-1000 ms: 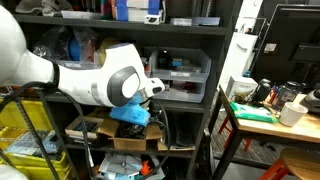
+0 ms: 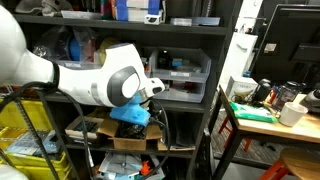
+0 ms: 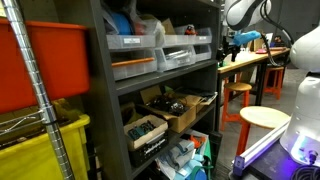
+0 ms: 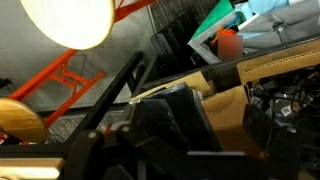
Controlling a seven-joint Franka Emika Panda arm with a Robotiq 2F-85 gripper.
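Observation:
In the wrist view my gripper shows as two dark fingers set apart, with cardboard visible between them. A black object (image 4: 185, 105) with a pale top edge lies near the left finger; whether they touch, I cannot tell. Below the fingers, the open cardboard box (image 4: 232, 115) has dark tangled cables (image 4: 295, 90) to its right. In exterior view 1 the white arm (image 2: 105, 80) reaches across the shelf front and hides the fingers. The cardboard box (image 2: 130, 138) shows behind it, and exterior view 2 has the box (image 3: 180, 118) on the middle shelf.
Clear plastic bins (image 3: 130, 66) fill the shelf above. A yellow crate (image 2: 35, 115) stands low at the left, and a tool bin (image 2: 140, 168) sits below. To the right are a wooden table (image 2: 285, 125) with a mug (image 2: 292, 114) and a round stool (image 3: 265, 117).

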